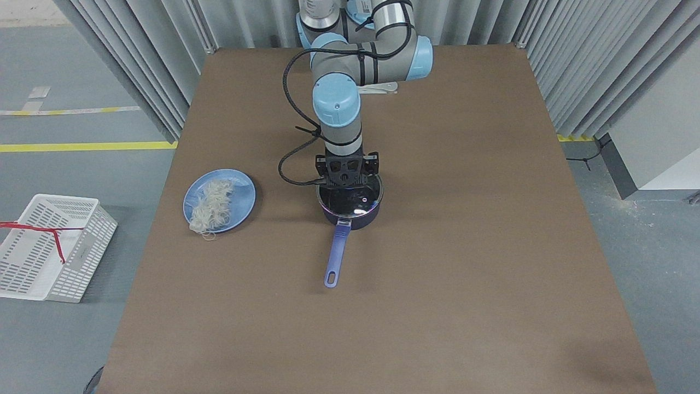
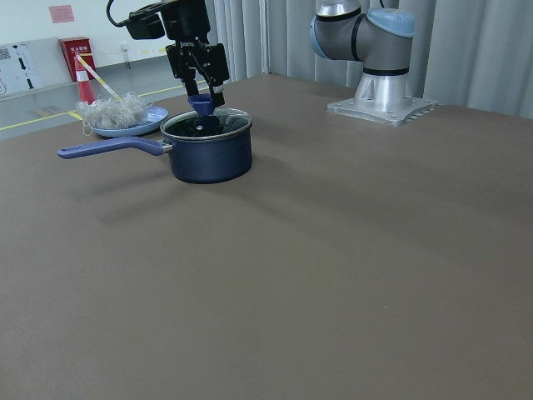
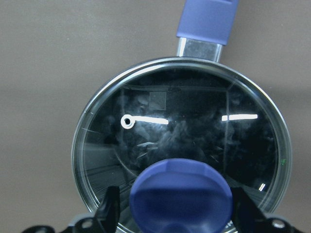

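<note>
A dark blue saucepan (image 2: 208, 167) with a glass lid (image 3: 165, 116) sits on the brown table, its long blue handle (image 1: 336, 256) pointing toward the front camera. My gripper (image 2: 200, 87) is directly over the lid, its two fingers at either side of the blue lid knob (image 3: 180, 199); in the wrist view they look close to or touching it, and whether they grip it I cannot tell. Left of the pan, in the front view, a blue plate (image 1: 240, 204) holds a pile of pale noodle-like strands (image 1: 211, 204).
The table (image 1: 459, 276) is clear to the right and in front of the pan. The robot's base (image 2: 383, 108) stands at the back. A white basket (image 1: 85, 262) is on the floor beyond the left edge.
</note>
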